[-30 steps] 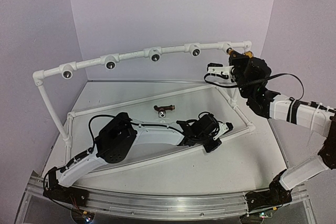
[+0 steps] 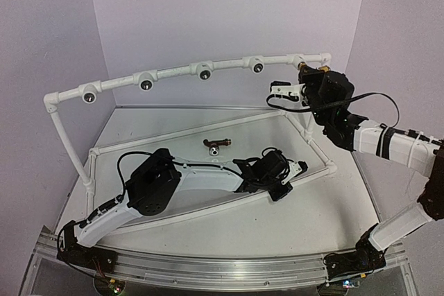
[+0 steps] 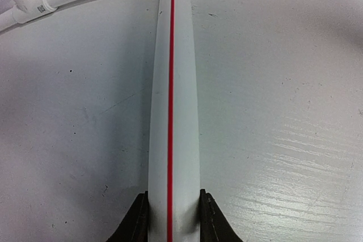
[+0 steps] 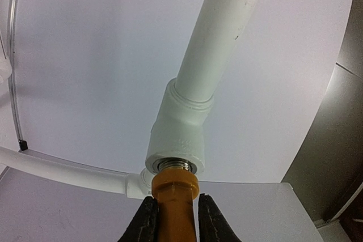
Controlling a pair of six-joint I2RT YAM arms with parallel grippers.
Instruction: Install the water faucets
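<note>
An orange-brown faucet is between the fingers of my right gripper, which looks shut on it. Its tip meets the threaded mouth of the white socket; metal threads show there, and how deep it sits is hard to tell. In the top view, the right gripper is at the rightmost socket of the upper pipe. My left gripper is shut on the white lower front pipe with the red stripe. A second brown faucet lies on the board inside the frame.
Several sockets, such as the leftmost one, stand open along the upper pipe. The left arm lies low across the front of the frame. Bare board shows at the front right.
My right gripper and its faucet have shifted slightly left and toward the back. The right end of the upper pipe has moved slightly left. The left arm has not moved.
</note>
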